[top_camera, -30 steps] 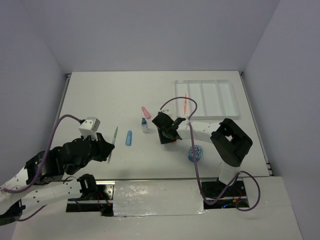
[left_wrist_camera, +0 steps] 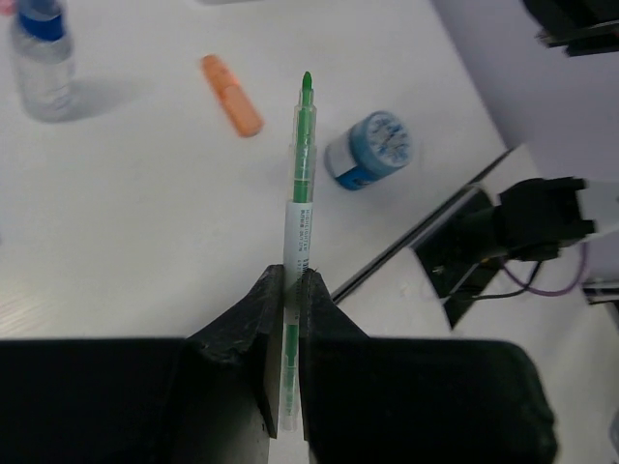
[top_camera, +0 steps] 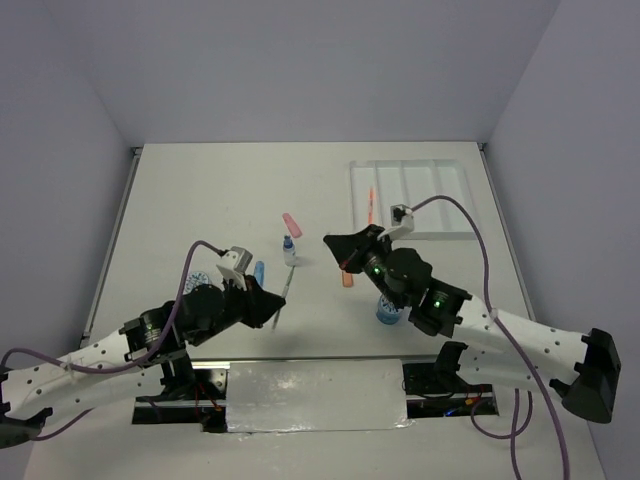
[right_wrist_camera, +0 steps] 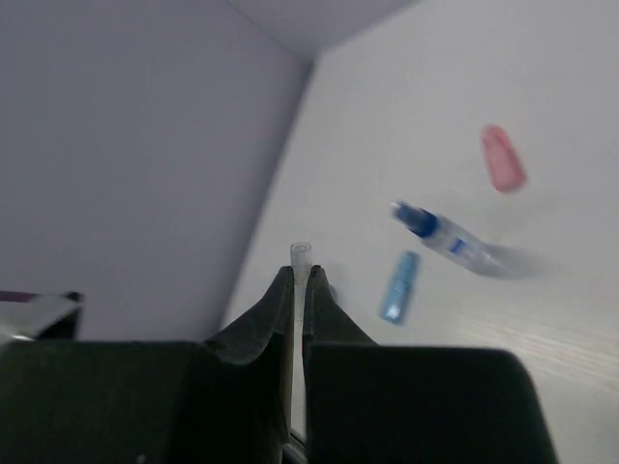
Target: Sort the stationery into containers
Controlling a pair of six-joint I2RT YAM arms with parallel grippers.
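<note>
My left gripper is shut on a green pen (left_wrist_camera: 298, 232), its green tip pointing up and away in the left wrist view. Between the fingers of my right gripper stands a small clear cap (right_wrist_camera: 301, 255), its rounded end poking out above them. The orange marker (top_camera: 347, 280) lies on the table, partly under the right arm. A blue marker (top_camera: 259, 272) and a pink one (top_camera: 291, 225) lie further left, with a blue-topped clear bottle (top_camera: 289, 252) upright between them. At the back right, the white divided tray (top_camera: 352, 205) has an orange pen (top_camera: 370, 205) in it.
One blue jar (top_camera: 388, 312) stands beneath the right arm near the front edge; another jar (top_camera: 198, 281) is partly hidden behind the left arm. The table's back left is bare. Walls rise at both sides and behind.
The right gripper rose from the table and swung to face left. Carrying the green pen, the left arm moved right and turned.
</note>
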